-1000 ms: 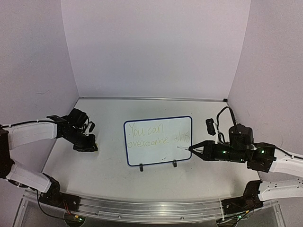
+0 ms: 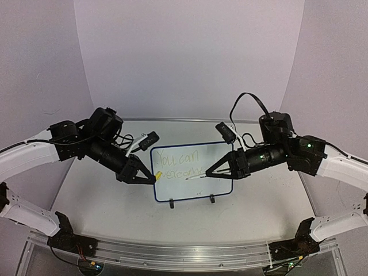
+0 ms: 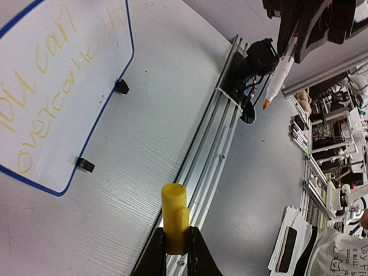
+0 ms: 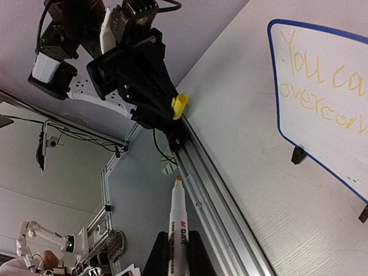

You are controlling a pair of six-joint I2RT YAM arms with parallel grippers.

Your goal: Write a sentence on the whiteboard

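Note:
The blue-edged whiteboard [image 2: 190, 190] lies mid-table with yellow-orange handwriting: "You can" above "overcome", and in the left wrist view a partly cropped word [image 3: 112, 20] follows. My left gripper is shut on a yellow cap [image 3: 175, 210]; from above, it hangs at the board's left edge. My right gripper is shut on a white marker [image 4: 179, 221] with an uncovered orange tip. Over the board's right half, the right arm hides part of the writing in the top view. Cap and marker are apart, both raised off the table.
Two black clips [image 2: 171, 203] sit along the board's near edge. A metal rail [image 2: 184, 261] runs along the table's front. Bare table [image 2: 103, 213] lies to the left of the board and in front of it.
My left gripper has risen and swung right with the yellow cap, from the table's left side to the board's edge. My right gripper has shifted left with the marker. The writing looks unchanged.

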